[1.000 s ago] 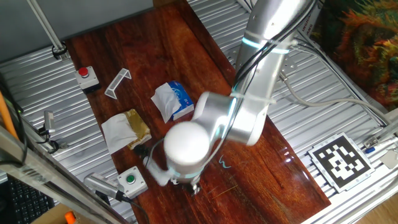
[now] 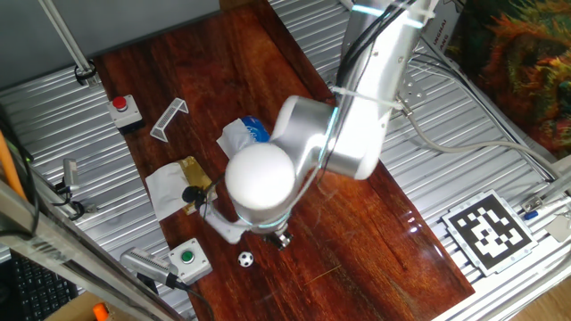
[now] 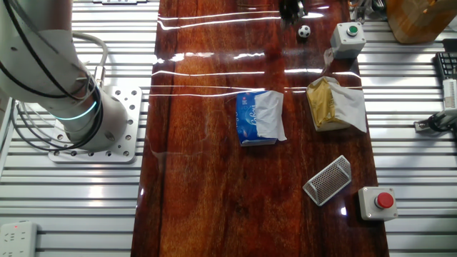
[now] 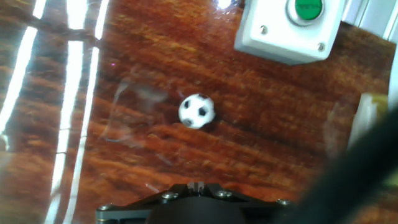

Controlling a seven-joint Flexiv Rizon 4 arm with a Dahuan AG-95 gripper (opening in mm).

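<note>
A small black-and-white soccer ball (image 4: pixel 196 111) lies on the brown wooden table, near the middle of the wrist view. My gripper shows at that view's lower edge, its fingertips together with nothing visible between them. It is apart from the ball. From exterior view 1, the gripper (image 2: pixel 284 241) hangs to the right of the ball (image 2: pixel 245 259). At the top of exterior view 2, only a dark, blurred part of the gripper (image 3: pixel 290 20) appears, left of the ball (image 3: pixel 304 31).
Beside the ball stands a green-button box (image 4: pixel 286 28). A gold tissue pack (image 3: pixel 323 106), a blue one (image 3: pixel 247 118), a white perforated bracket (image 3: pixel 328 180) and a red-button box (image 3: pixel 378 203) are spread over the table. Bare wood (image 2: pixel 357 259) lies right of the gripper.
In exterior view 1 the arm has moved up the picture, uncovering the ball and covering much of the blue pack. Over the last second the gripper has shifted slightly toward the top of exterior view 1. The ball stays put.
</note>
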